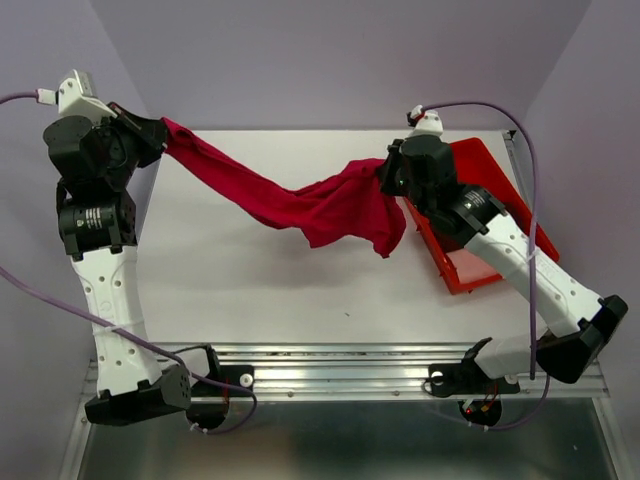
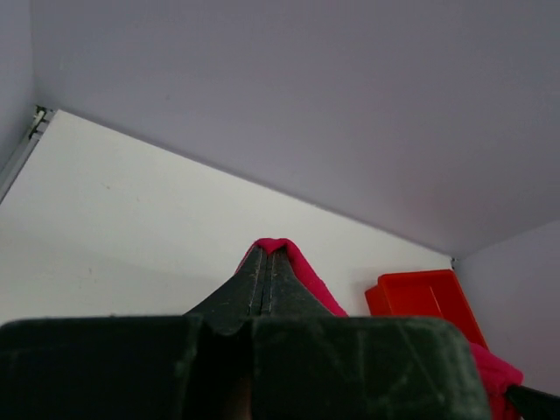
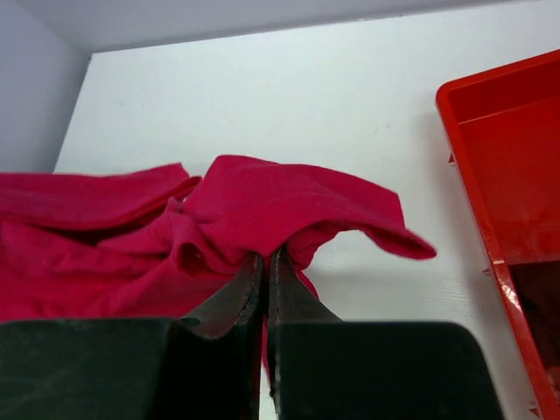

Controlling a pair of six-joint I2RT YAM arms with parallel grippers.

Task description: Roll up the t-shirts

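A red t-shirt (image 1: 290, 207) hangs stretched out in a sagging band between my two arms, above the white table. At the upper left of the top view my left gripper (image 1: 163, 130) is shut on one end of it; in the left wrist view red cloth (image 2: 302, 267) shows right at the fingertips. My right gripper (image 1: 385, 175) is shut on the other end, and in the right wrist view bunched cloth (image 3: 262, 210) is pinched between its fingertips, with a loose flap to the right. Much of the shirt's far end is out of the right wrist view.
At the right stands a red bin (image 1: 440, 262), partly covered by my right arm. The white table (image 1: 240, 295) is bare in front of and below the shirt. Grey walls close in the back and sides.
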